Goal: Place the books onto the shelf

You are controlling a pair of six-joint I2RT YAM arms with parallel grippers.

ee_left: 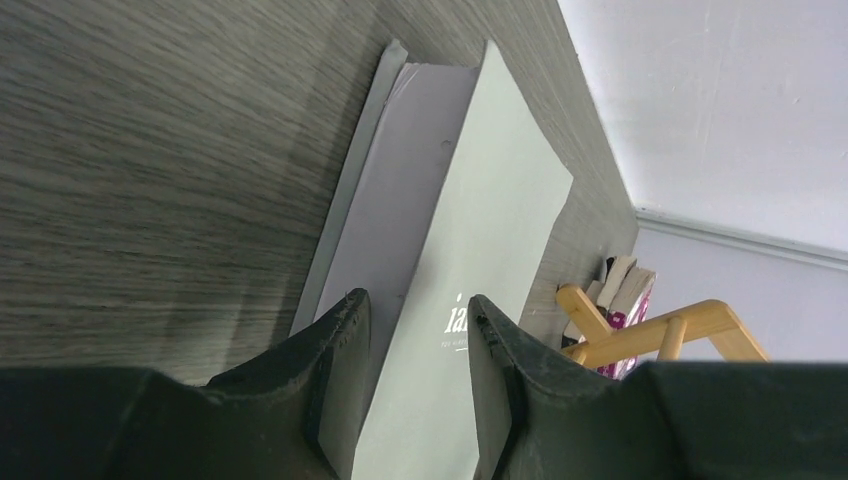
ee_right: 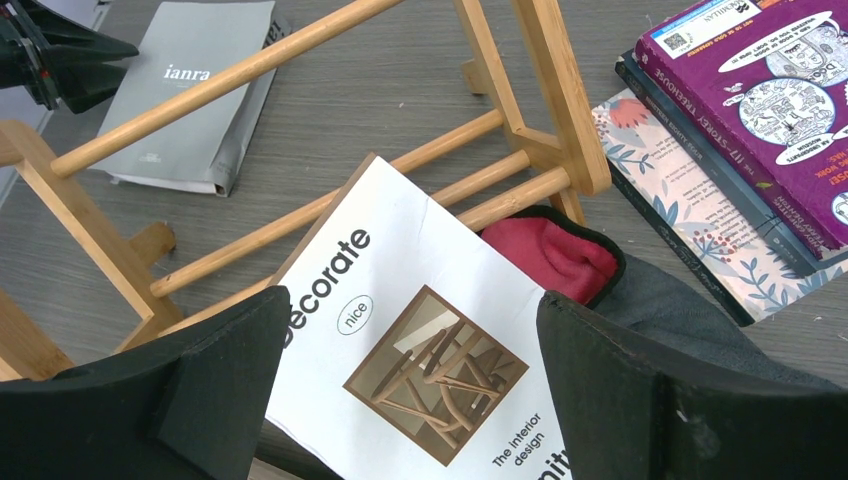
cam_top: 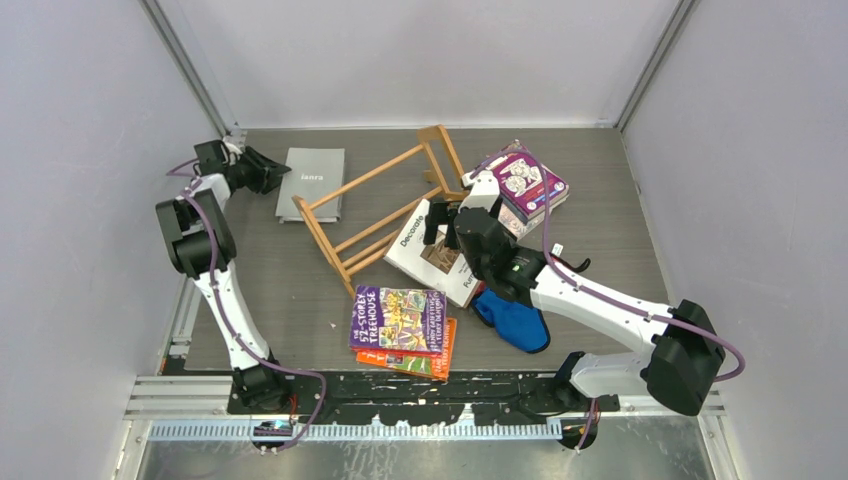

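Note:
My left gripper is part open at the left side of the grey book (cam_top: 312, 180), its fingers at the cover's edge; whether they touch is unclear. My right gripper stands open above the white Decorate book (ee_right: 410, 260), which leans on the wooden rack (ee_right: 90, 230). A stack of purple and patterned books (cam_top: 521, 183) lies at the back right. Purple (cam_top: 398, 320) and orange (cam_top: 405, 365) books are piled at the front.
A blue cloth pouch (cam_top: 515, 320) lies right of the front books. Bare table (cam_top: 260, 280) shows at the front left and right edge.

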